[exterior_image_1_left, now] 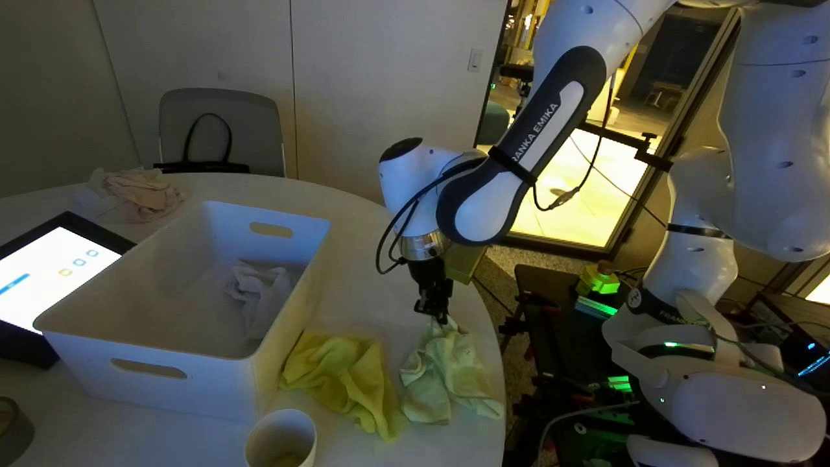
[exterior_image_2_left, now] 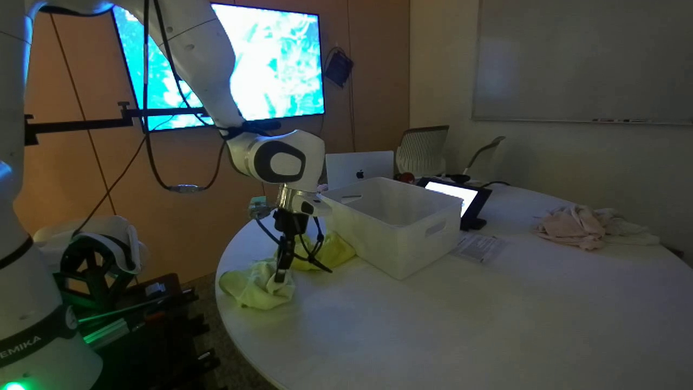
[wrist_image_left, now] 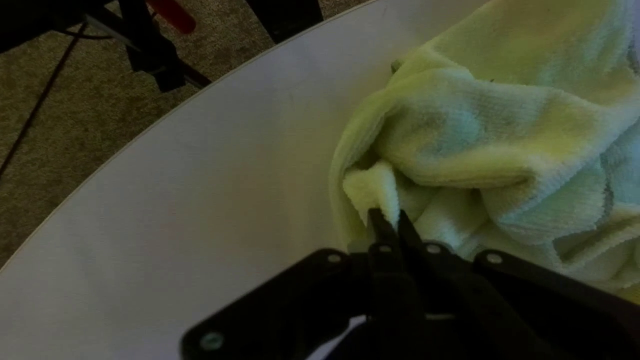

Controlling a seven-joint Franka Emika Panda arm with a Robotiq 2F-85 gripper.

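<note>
A pale green-yellow cloth [exterior_image_1_left: 449, 375] lies crumpled near the table's edge, most of it resting on the tabletop. My gripper is shut on a small fold at the edge of this cloth [wrist_image_left: 480, 132], and the fold rises between the fingertips in the wrist view. From the second exterior view, the gripper [exterior_image_2_left: 280, 278] points down over the cloth [exterior_image_2_left: 256, 286]. A brighter yellow cloth [exterior_image_1_left: 342, 377] lies between it and a white bin [exterior_image_1_left: 179, 373]. Inside the bin rests a whitish cloth [exterior_image_1_left: 262, 296].
A white cup [exterior_image_1_left: 281, 440] stands by the bin's near corner. Beyond the bin are a lit tablet [exterior_image_1_left: 54, 272] and a pinkish cloth [exterior_image_1_left: 144, 194]. Open tabletop [exterior_image_2_left: 487, 312] spreads in front of the bin in the second exterior view.
</note>
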